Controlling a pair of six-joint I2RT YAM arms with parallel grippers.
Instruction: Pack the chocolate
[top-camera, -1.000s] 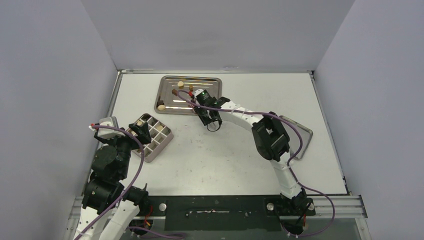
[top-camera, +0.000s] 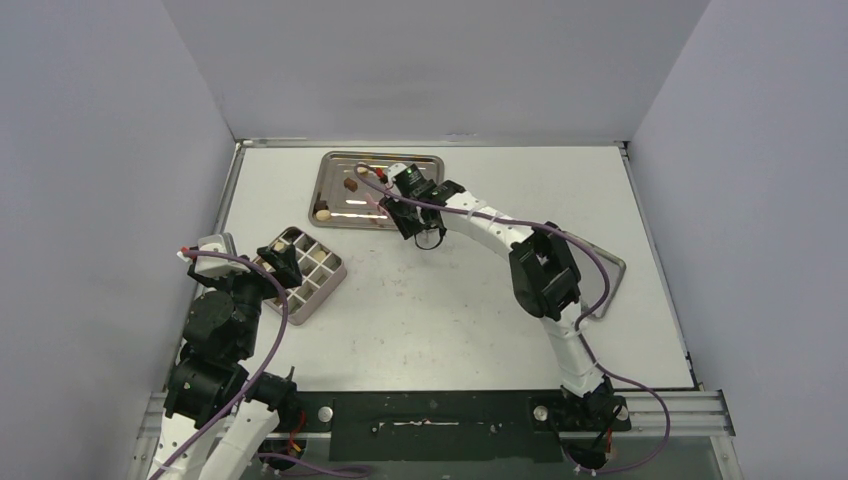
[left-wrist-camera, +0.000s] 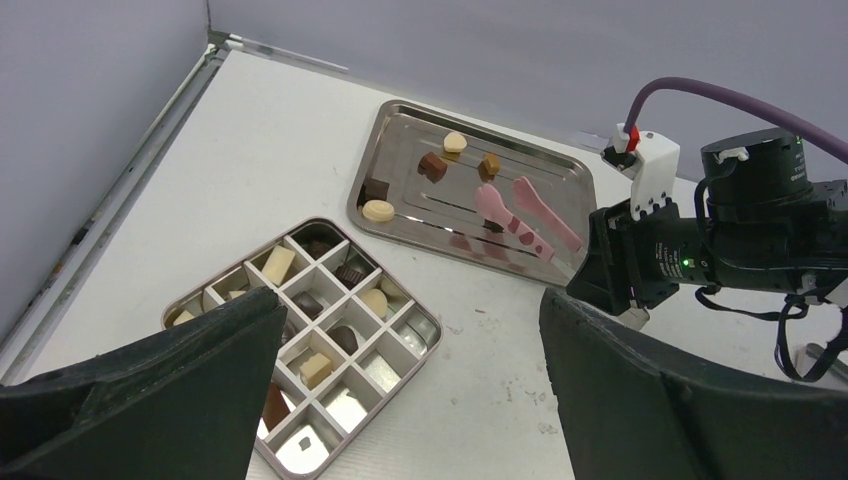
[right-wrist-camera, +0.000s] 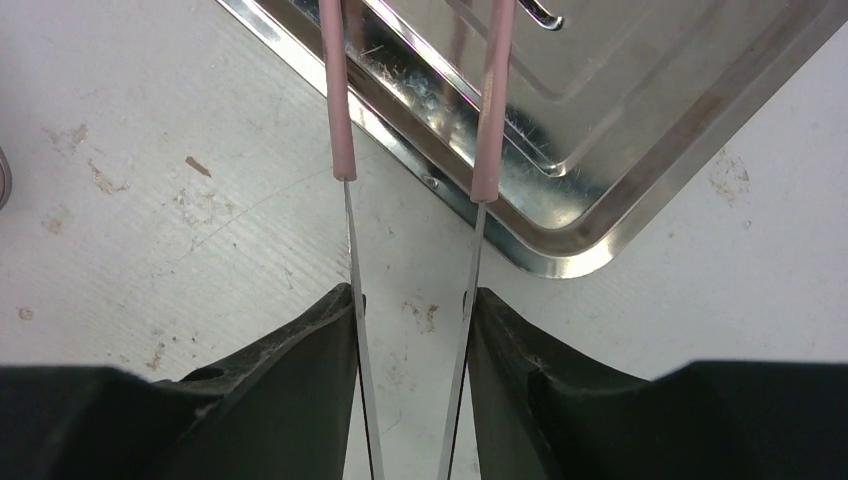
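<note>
My right gripper is part open, holding pink-tipped tongs over the front edge of the steel tray (left-wrist-camera: 420, 220), with nothing seen between their tips. On the tray sit pieces of brown chocolate (left-wrist-camera: 433, 167), white rounds (left-wrist-camera: 378, 210) and a caramel piece (left-wrist-camera: 490, 166). The grey compartment box (left-wrist-camera: 352, 390), partly filled with chocolates, lies on the near left of the tray. My left gripper (top-camera: 282, 262) hangs open over the box, nothing between its fingers.
A second metal tray (top-camera: 610, 300) lies at the right, partly behind the right arm. The middle and back right of the white table are clear. Walls enclose the sides and back.
My right gripper has shifted a little toward the back, over the tray. The left arm has not moved.
</note>
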